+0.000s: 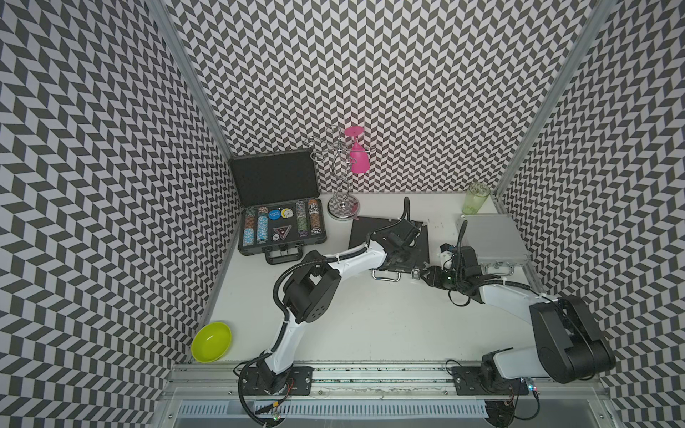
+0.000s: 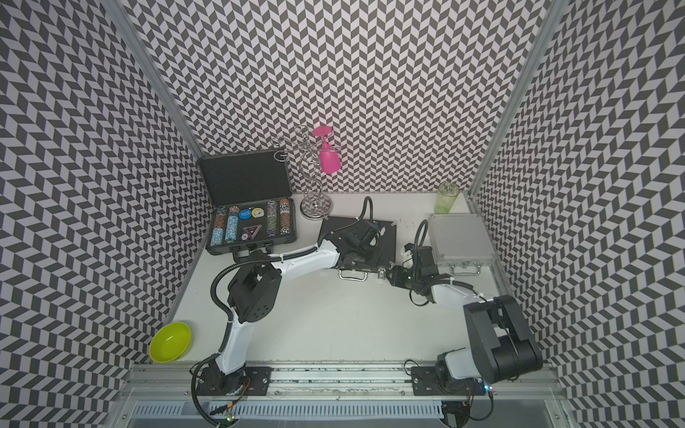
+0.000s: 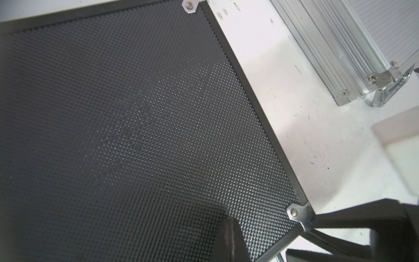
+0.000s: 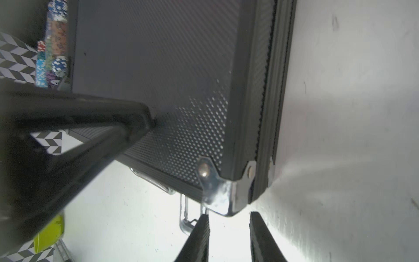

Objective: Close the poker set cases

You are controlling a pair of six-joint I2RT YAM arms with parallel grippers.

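Note:
The middle black poker case (image 1: 364, 232) has its lid down, and a silver latch (image 4: 184, 214) sticks out from its front side. On top of that lid, near the front right, my left gripper is shut with its tips against the dark surface. Just off the front right corner stands my right gripper, its fingers apart and empty beside the latch. Another black case (image 1: 274, 178) at the back left stands open, lid upright, with rows of chips (image 1: 302, 217) inside. The silver case (image 1: 492, 239) on the right has its lid down.
Behind the middle case rises a metal stand (image 1: 343, 207) holding a pink glass (image 1: 359, 158). A green glass (image 1: 476, 198) is at the back right, a lime bowl (image 1: 212, 342) at the front left. The front middle of the table is clear.

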